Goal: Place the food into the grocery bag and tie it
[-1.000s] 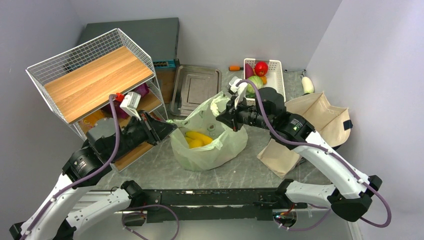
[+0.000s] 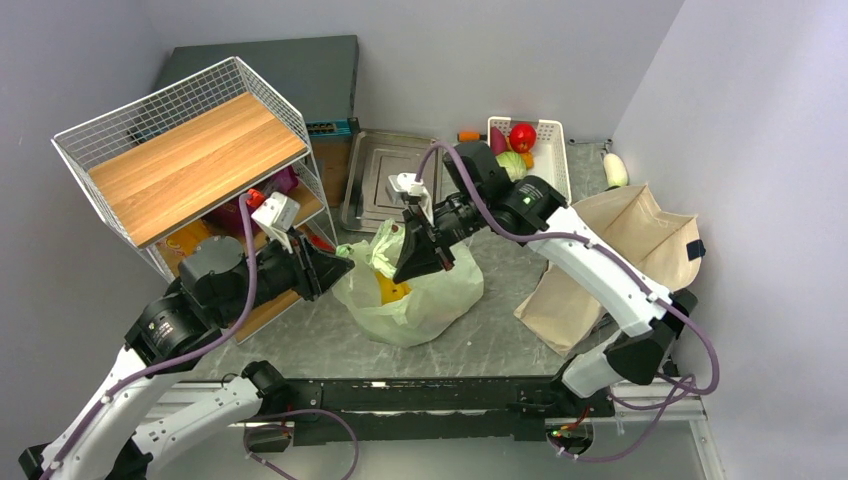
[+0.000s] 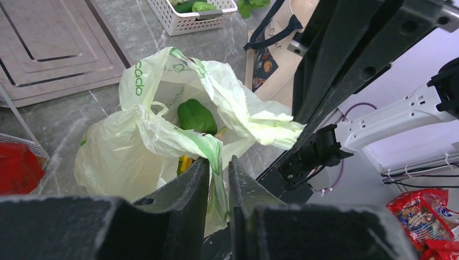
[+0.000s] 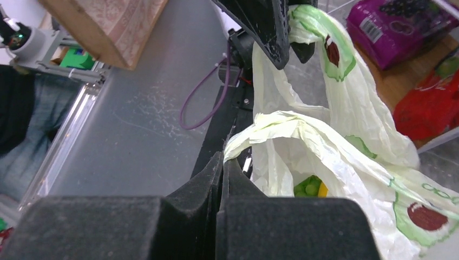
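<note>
A translucent pale green plastic bag (image 2: 430, 305) stands on the counter, its mouth partly open. Inside are yellow food (image 2: 391, 289) and a green pepper (image 3: 196, 116). My right gripper is shut on one handle of the bag, pulled across above the mouth. In the left wrist view, a strip of the other handle (image 3: 217, 189) runs between the slightly parted fingers of my left gripper. Both grippers are at the bag's upper edge, the left one at its left side, the right one over the opening.
A white basket (image 2: 563, 160) with vegetables stands at the back, near a metal tray (image 2: 385, 170). The wire shelf (image 2: 175, 155) is close behind my left arm. An open beige bag (image 2: 620, 250) lies at the right; counter in front is clear.
My right gripper has moved left and toward the front, drawing its handle across the mouth toward the left gripper. The opening has narrowed, hiding more of the yellow food. My left arm has barely shifted.
</note>
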